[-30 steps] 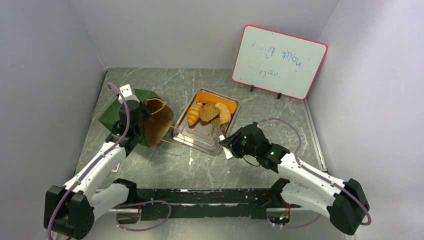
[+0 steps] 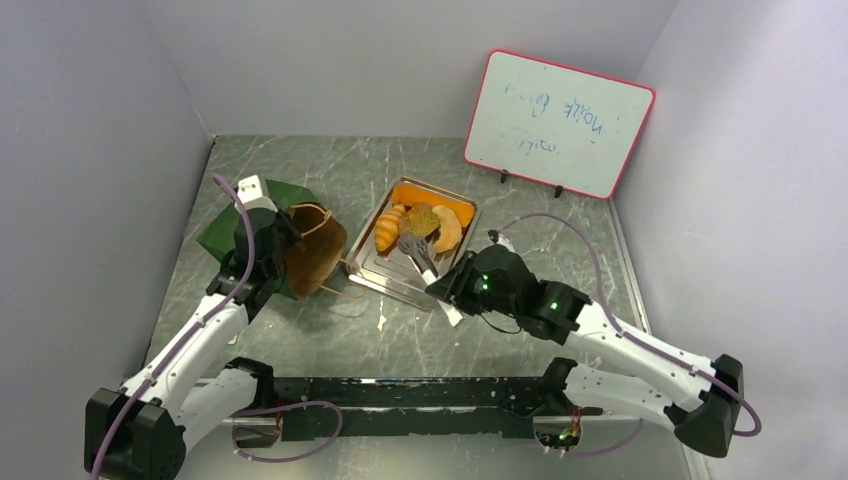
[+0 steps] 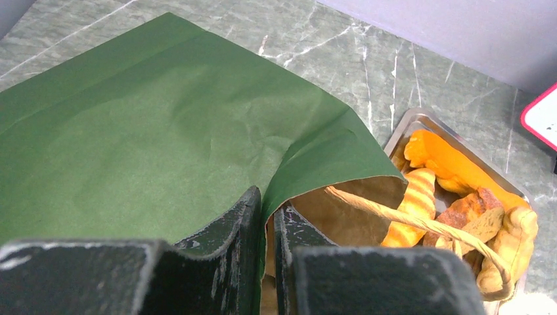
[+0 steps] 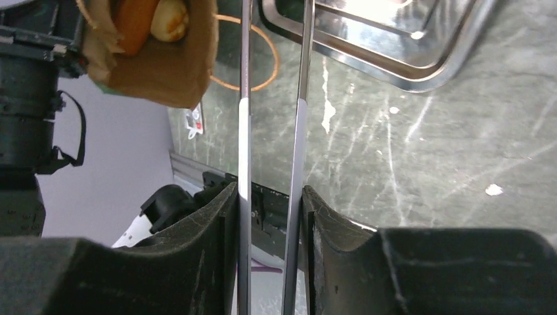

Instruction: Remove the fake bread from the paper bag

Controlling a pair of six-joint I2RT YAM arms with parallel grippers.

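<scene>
The green paper bag (image 2: 215,236) lies on its side with its brown mouth (image 2: 316,250) facing right. My left gripper is shut on the wall at its mouth. Inside the bag, an orange piece of bread (image 4: 136,21) and a rounder yellowish one (image 4: 169,20) show in the right wrist view. Metal tongs (image 4: 244,131) are clasped by my right gripper, their two arms apart. From above, the tongs' head (image 2: 412,245) is over the tray, beside several breads, among them a striped croissant (image 2: 388,230) and a curved tan piece (image 2: 447,230).
The metal tray (image 2: 398,288) stands just right of the bag's mouth. A rope handle (image 3: 420,223) reaches from the bag toward it. The whiteboard (image 2: 560,120) is at the back right. Right of the tray, the marble table (image 2: 560,240) is bare.
The tongs' head has swung left over the tray, away from the curved tan bread, as my right arm shifted left. The left arm and bag have barely moved.
</scene>
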